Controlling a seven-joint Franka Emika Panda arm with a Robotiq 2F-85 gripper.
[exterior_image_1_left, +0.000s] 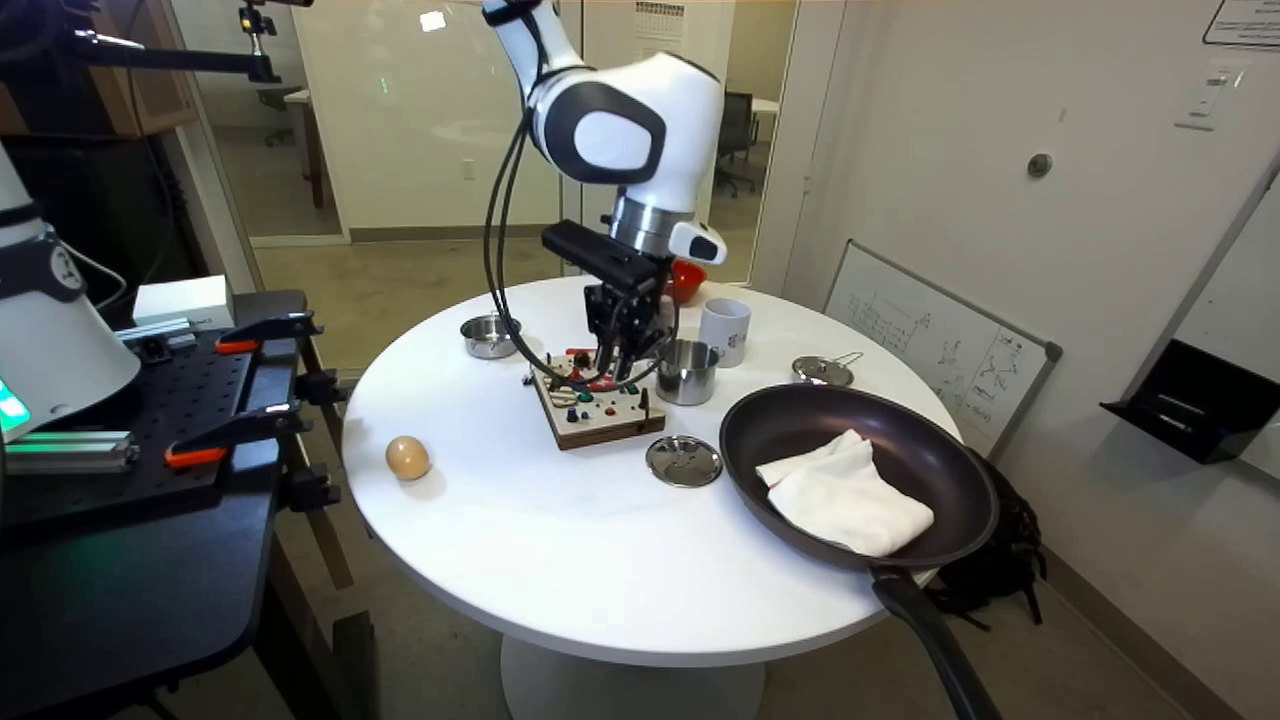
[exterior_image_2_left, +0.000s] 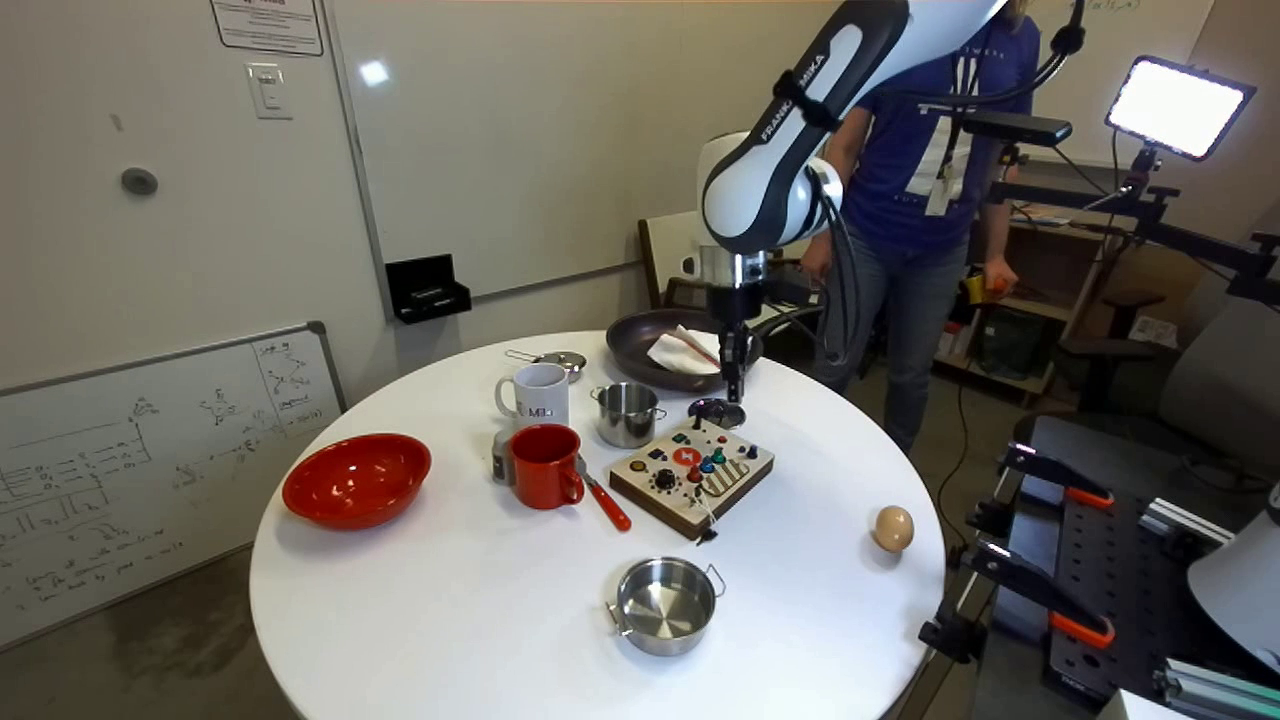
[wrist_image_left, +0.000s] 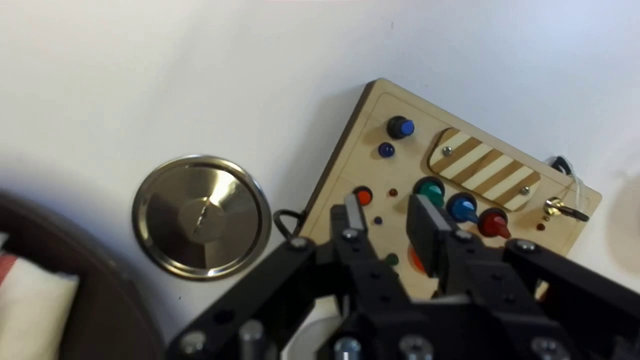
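A wooden board (wrist_image_left: 360, 165) with colored knobs, buttons and a striped plate lies flat on the white table. Above it hangs my gripper, pointing down. The fingers (wrist_image_left: 355, 216) stand apart, and nothing is between them in the wrist view. From the second exterior view, the gripper (exterior_image_2_left: 734, 394) shows over the far side of the board (exterior_image_2_left: 654, 480), clear of its surface. The lower part of the board is hidden behind my gripper in the wrist view.
A steel lid (wrist_image_left: 201, 217) lies beside the board, close to a dark pan (exterior_image_1_left: 960, 516) holding a white cloth (exterior_image_1_left: 852, 504). A steel pot (exterior_image_2_left: 626, 416), red mug (exterior_image_2_left: 546, 466), white mug (exterior_image_2_left: 540, 390) and red bowl (exterior_image_2_left: 356, 482) stand nearby. The table front is clear around an egg (exterior_image_1_left: 408, 457).
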